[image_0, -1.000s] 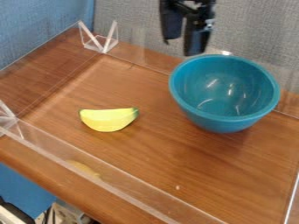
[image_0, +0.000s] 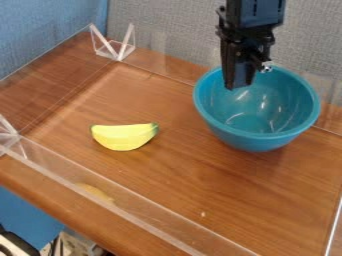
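My black gripper (image_0: 246, 66) hangs at the top right, over the back left part of a teal bowl (image_0: 267, 120); whether its fingers are open or shut is unclear. The bowl sits upright on the wooden table (image_0: 187, 200) and shows nothing inside. A yellow banana (image_0: 123, 134) lies on the table left of the bowl, well apart from it.
Clear plastic edges run along the table's front and sides, with clear plastic corner pieces at the back left (image_0: 112, 42) and left edge. A grey padded wall stands behind. The table's middle and left are mostly free.
Compared with about a second ago, the gripper has moved right and down to over the bowl. The bowl and banana have not moved.
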